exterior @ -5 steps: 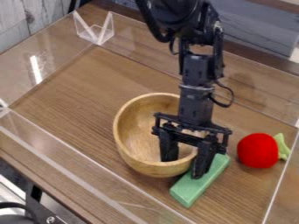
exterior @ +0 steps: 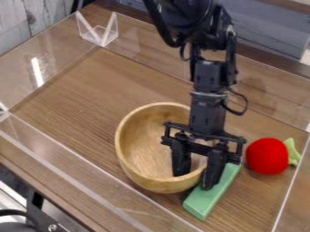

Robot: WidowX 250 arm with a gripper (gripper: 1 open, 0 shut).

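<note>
My black gripper [exterior: 204, 152] hangs low over the right side of a wooden bowl [exterior: 143, 138], its fingers at the rim beside a green block [exterior: 212, 198]. Whether anything is between the fingers is hidden by the dark fingers themselves. The green block lies on the table to the right of the bowl's front, partly under the gripper. A red tomato-like object [exterior: 269, 156] with a green top lies just right of the gripper.
The wooden table [exterior: 67, 104] is clear to the left and behind the bowl. A small white wire-like object [exterior: 100, 29] stands at the back left.
The gripper has shifted only slightly over the bowl's rim. The bowl and green block appear nearly where they were.
</note>
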